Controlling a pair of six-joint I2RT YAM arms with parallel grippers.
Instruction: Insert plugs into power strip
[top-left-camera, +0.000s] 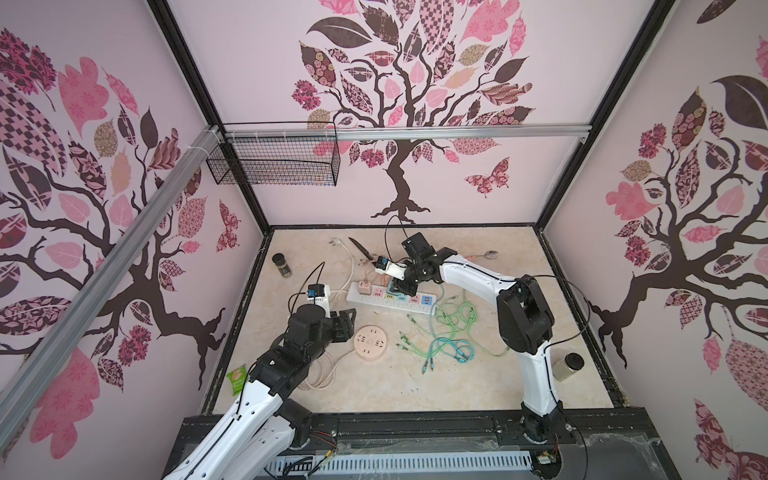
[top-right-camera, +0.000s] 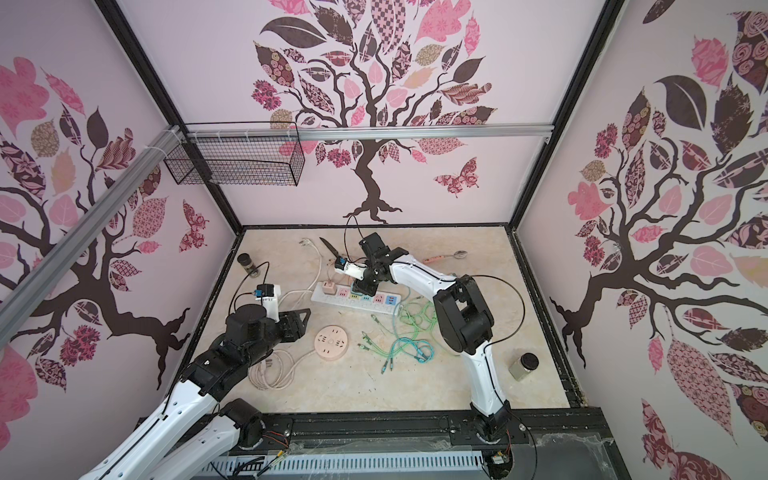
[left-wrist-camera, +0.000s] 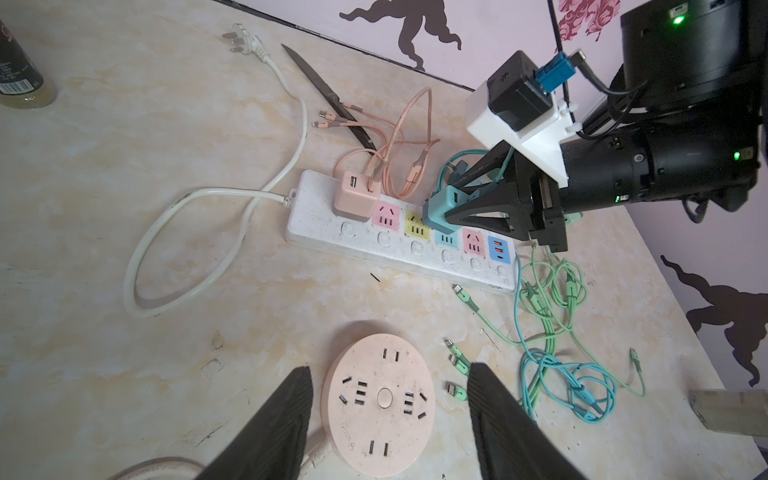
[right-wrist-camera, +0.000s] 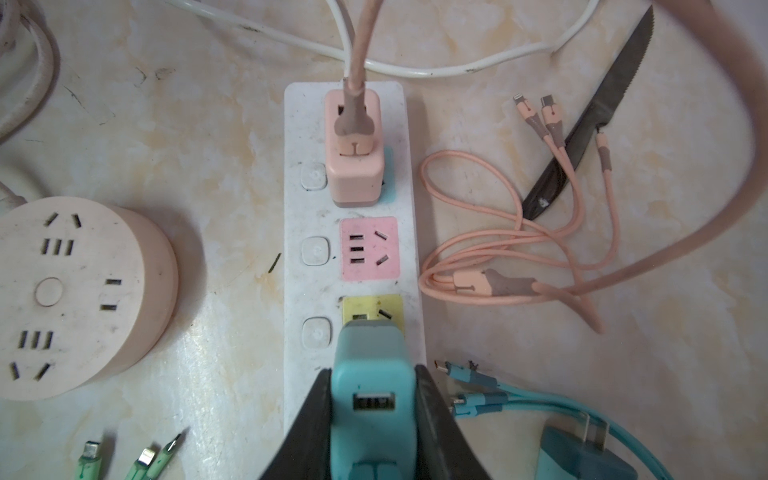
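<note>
A white power strip (left-wrist-camera: 320, 228) with coloured sockets lies across the table. Its end socket carries a pink charger plug (left-wrist-camera: 357, 196) with a pink cable in it. My right gripper is shut on a teal charger plug (right-wrist-camera: 373, 360), held over the strip just past the yellow socket (right-wrist-camera: 372, 308); whether its prongs touch the strip is hidden. Another teal plug (right-wrist-camera: 588, 448) lies behind the strip with its prongs showing. Toward the table's left front, my left gripper stands open, nothing between its fingers, above the round pink socket block (left-wrist-camera: 384, 352).
Green cables (left-wrist-camera: 552, 320) and a teal cable (left-wrist-camera: 588, 388) tangle at the strip's right end. A knife (left-wrist-camera: 320, 88) and pink cables (left-wrist-camera: 416, 144) lie behind it. A white cord (left-wrist-camera: 200, 192) loops leftward. The left table area is mostly clear.
</note>
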